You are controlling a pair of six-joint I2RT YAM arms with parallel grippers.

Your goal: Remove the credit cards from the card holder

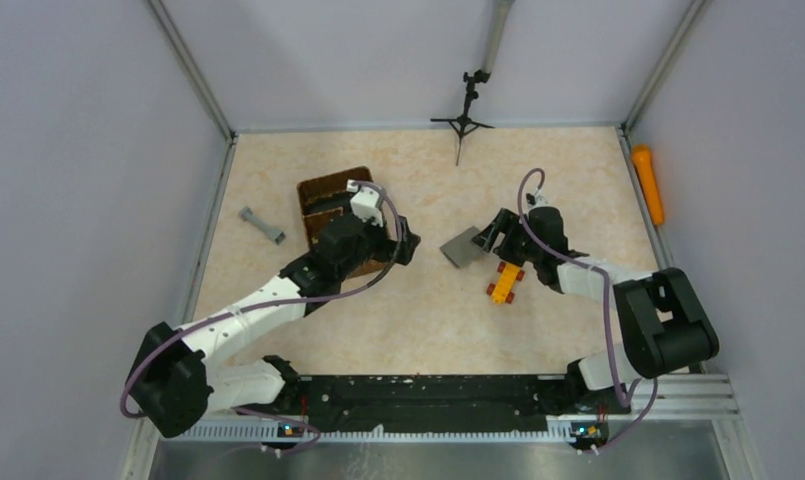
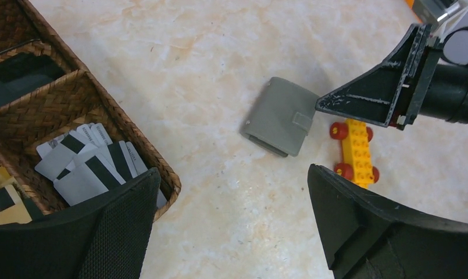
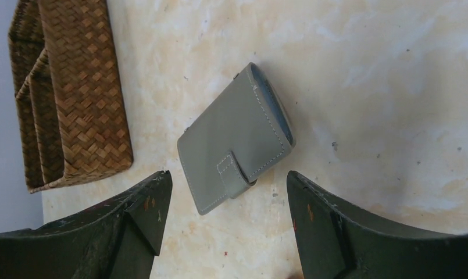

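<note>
A grey card holder [image 3: 231, 133] lies closed on the table, its tab [image 3: 234, 174] visible; whatever is inside is hidden. My right gripper [image 1: 486, 240] is right beside it, with its fingers [image 3: 132, 226] apart, part open, and nothing between them. To the left, my open left gripper [image 1: 406, 240] hangs empty near the basket's right side, apart from the holder. In the left wrist view the holder [image 2: 282, 116] is beyond the left fingers [image 2: 365, 226], and the right gripper's tip is close to its right edge. Loose cards [image 2: 97, 165] sit in a basket compartment.
The woven basket [image 1: 335, 184] has several compartments, with dark items in the back one. A yellow toy car with red wheels [image 1: 505, 284] stands just right of and in front of the holder. A grey tool-like object [image 1: 262, 225] lies far left. A black tripod stands at the table's back middle; the front middle is clear.
</note>
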